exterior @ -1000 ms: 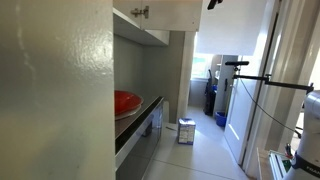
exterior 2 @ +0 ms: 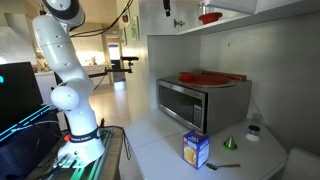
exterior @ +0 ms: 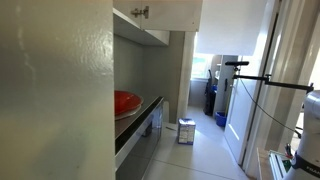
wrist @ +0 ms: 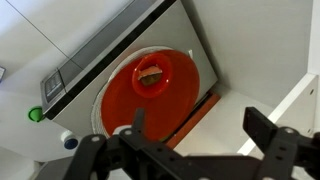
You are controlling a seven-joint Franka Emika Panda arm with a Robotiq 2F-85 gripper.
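My gripper is open in the wrist view, its dark fingers spread with nothing visible between them. It looks down from above on a small red bowl (wrist: 150, 62) with a brown and green item (wrist: 151, 76) in it. The bowl sits on a large round red tray (wrist: 122, 102) on top of the microwave (exterior 2: 184, 103). In exterior view 2 the red bowl (exterior 2: 187, 76) shows at the tray's left side. The gripper's fingertips cannot be made out in the exterior views.
A blue box (exterior 2: 196, 149), a green object (exterior 2: 230, 143), a small white-and-black item (exterior 2: 253, 134) and a dark spoon (exterior 2: 223, 166) lie on the counter. A red pot (exterior 2: 210, 17) stands in the open cabinet above. The front-left counter is clear.
In exterior view 1, the dark end of the arm at the top has moved left and up, out of the frame. The bowl, tray and box have not moved.
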